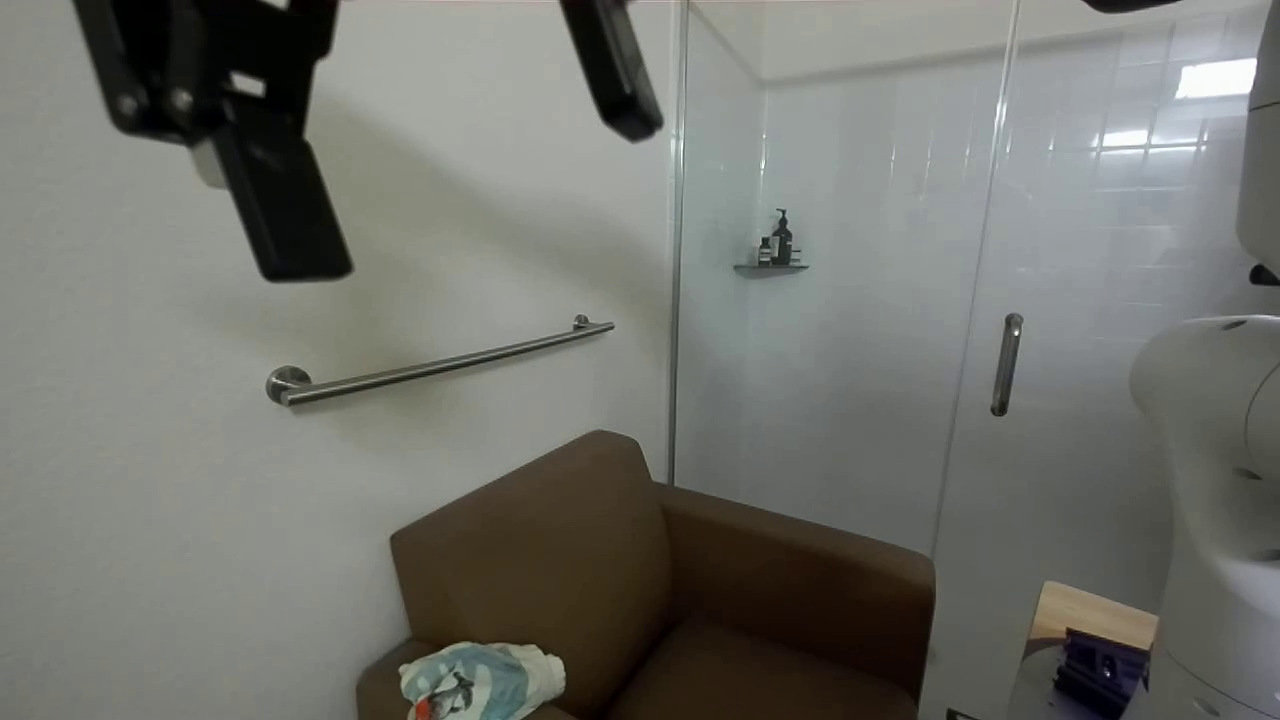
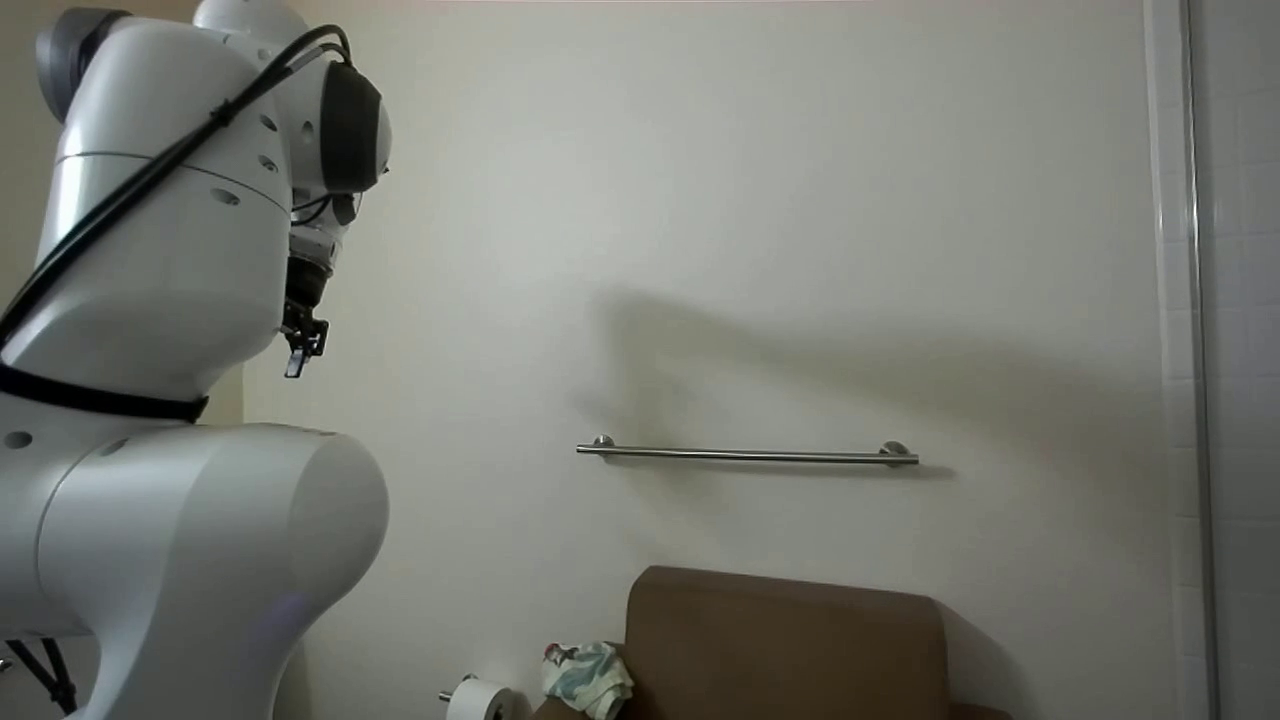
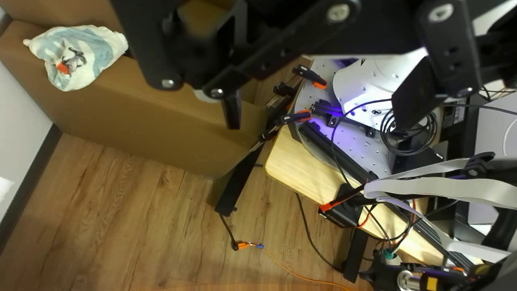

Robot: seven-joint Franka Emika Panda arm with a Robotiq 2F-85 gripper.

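Observation:
My gripper [image 1: 469,196] hangs high in exterior view 1, open, its two black fingers [image 1: 294,204] wide apart with only wall and air between them. In exterior view 2 it shows small beside the white arm, pointing down. A crumpled white and light-blue cloth [image 1: 482,680] with a red and dark print lies on the arm of a brown armchair [image 1: 540,546]. From the wrist view, the cloth [image 3: 80,55] sits at upper left, well below and clear of the fingers.
A metal towel bar [image 2: 744,455] is fixed to the wall above the chair. Beyond stands a glass shower door with a handle [image 1: 1008,365]. A toilet paper roll [image 2: 479,700] is near the cloth. Cables, clamps and a wooden board [image 3: 310,169] crowd the robot's base; open floor [image 3: 106,208] lies left.

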